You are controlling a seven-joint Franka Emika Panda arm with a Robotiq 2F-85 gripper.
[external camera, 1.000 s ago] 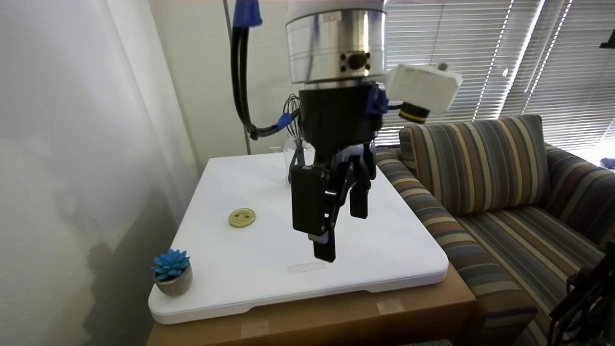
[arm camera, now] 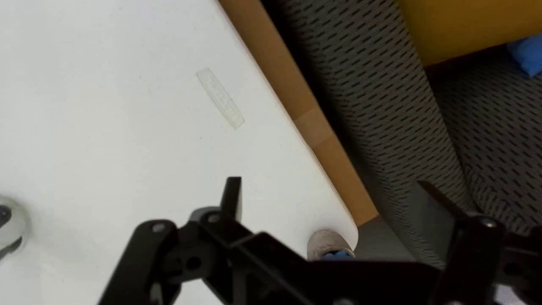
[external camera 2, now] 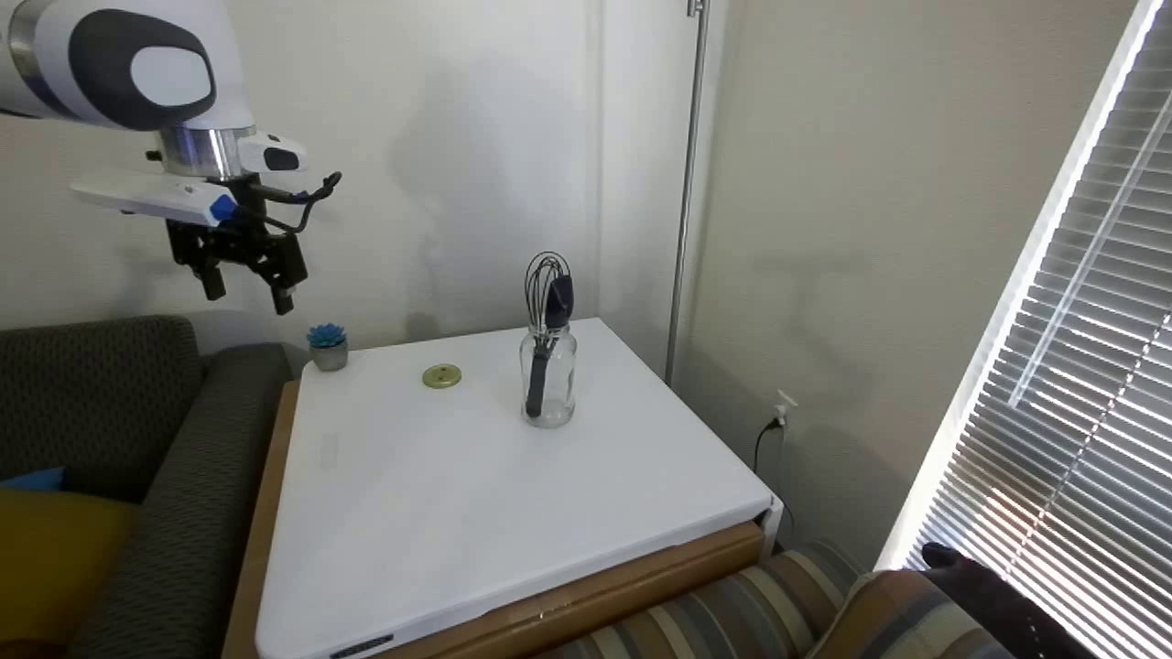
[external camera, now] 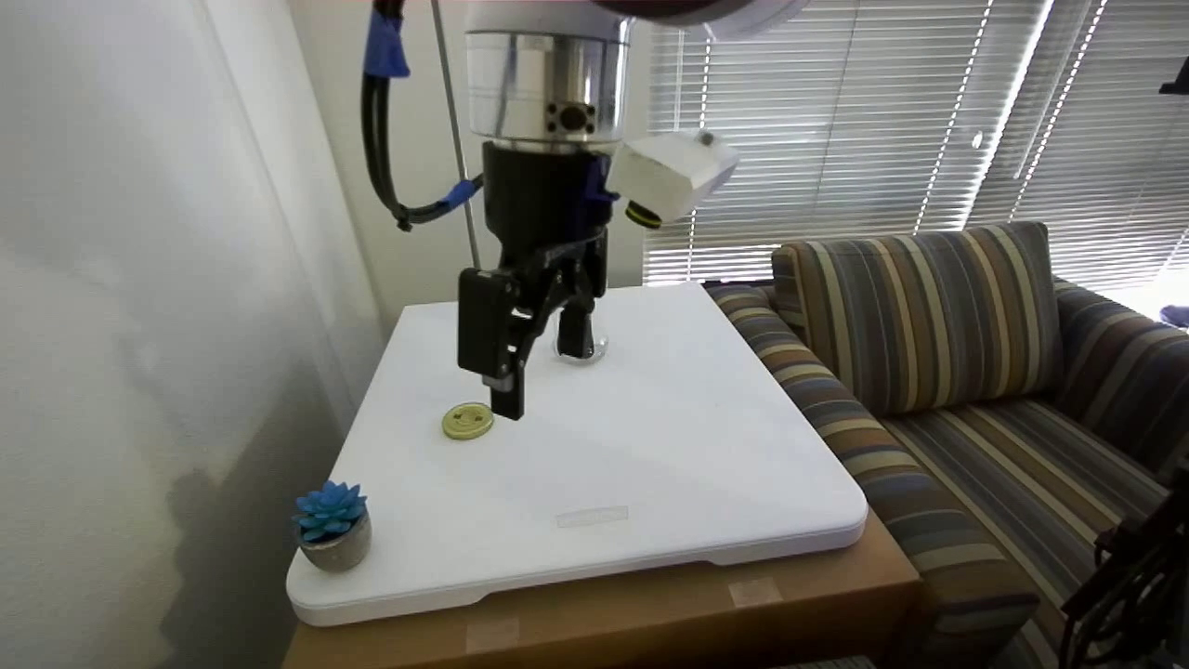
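My gripper (external camera: 542, 368) hangs above the white tabletop (external camera: 713, 446) with its fingers apart, and nothing shows between its fingers in the wrist view. A flat gold-green disc (external camera 2: 441, 375) lies on the table. The clear glass jar (external camera 2: 560, 384) stands upright, holding a whisk (external camera 2: 544, 284) and a dark-headed utensil (external camera 2: 558, 302). From exterior view 1 the gripper hides most of that jar; the wrist view catches only part of it at the left edge. At a table corner sits a grey pot (external camera: 337, 546) with a blue succulent (external camera: 330, 507).
A clear strip (arm camera: 221, 98) is stuck on the tabletop near one edge. Beside the table stand a striped armchair (external camera: 914, 323) and a dark grey sofa (external camera 2: 192, 494). Much of the white surface is bare.
In exterior view 1 my gripper has shifted left and higher in the picture, and now covers most of the jar. Disc and plant have stayed in place.
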